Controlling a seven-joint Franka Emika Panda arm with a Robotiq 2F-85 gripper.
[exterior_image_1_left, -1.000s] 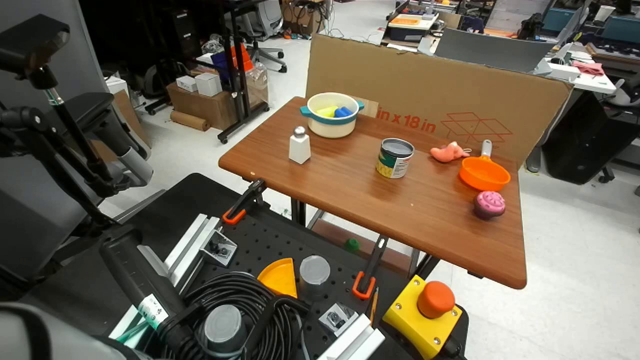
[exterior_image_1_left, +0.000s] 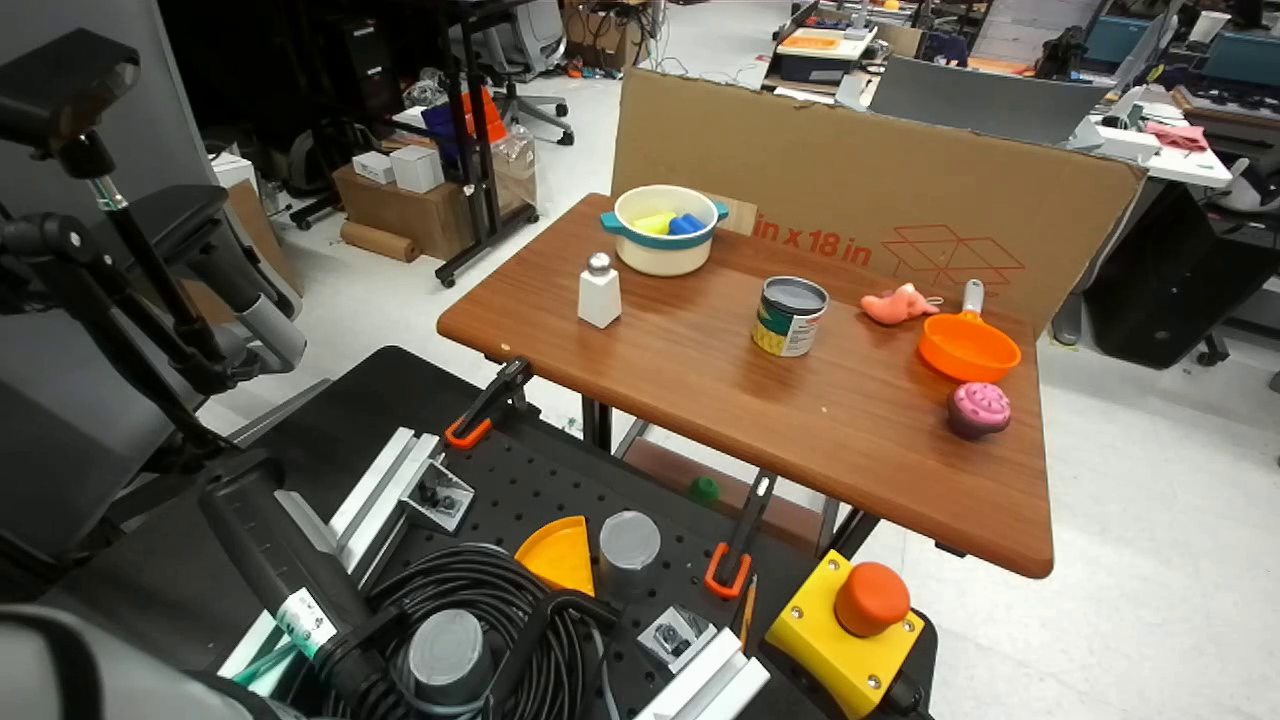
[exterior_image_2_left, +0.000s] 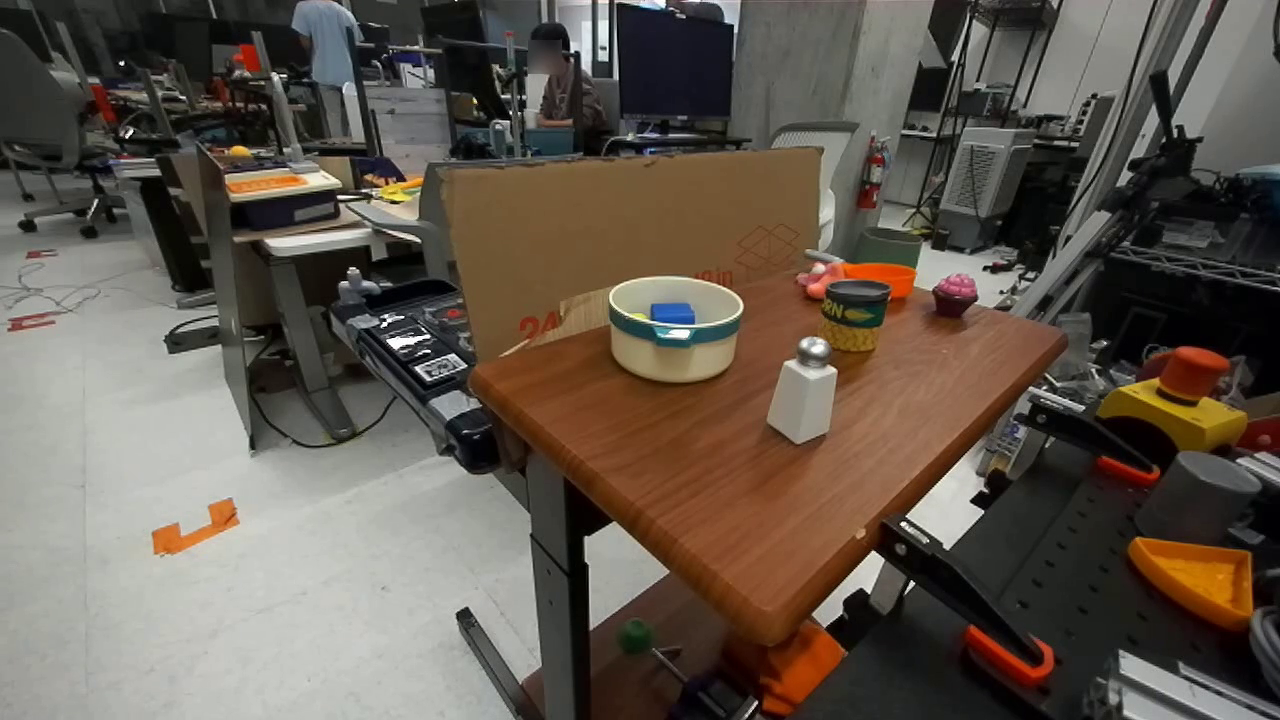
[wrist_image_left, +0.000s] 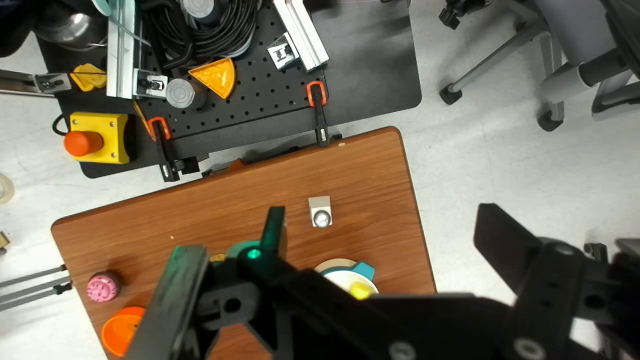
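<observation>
In the wrist view my gripper is open high over the table, its fingers wide apart and nothing held. A white shaker with a silver cap (exterior_image_1_left: 599, 298) stands upright near the table's left front edge. Behind it is a cream pot with teal handles (exterior_image_1_left: 663, 257), holding a yellow and a blue item (exterior_image_2_left: 672, 313). A corn can (exterior_image_1_left: 787, 332) stands mid-table. On the right lie a pink toy (exterior_image_1_left: 893, 306), an orange strainer-like pan (exterior_image_1_left: 969, 349) and a pink-topped cupcake (exterior_image_1_left: 979, 410). In the wrist view, the gripper hides most of the can and part of the pot.
A cardboard wall (exterior_image_1_left: 864, 180) closes off the back of the wooden table (exterior_image_1_left: 720, 402). Clamps (exterior_image_1_left: 741, 536) grip its front edge. In front lies a black pegboard cart (exterior_image_1_left: 534, 480) with cables and a yellow emergency-stop box (exterior_image_1_left: 828, 618). The table's front middle is bare.
</observation>
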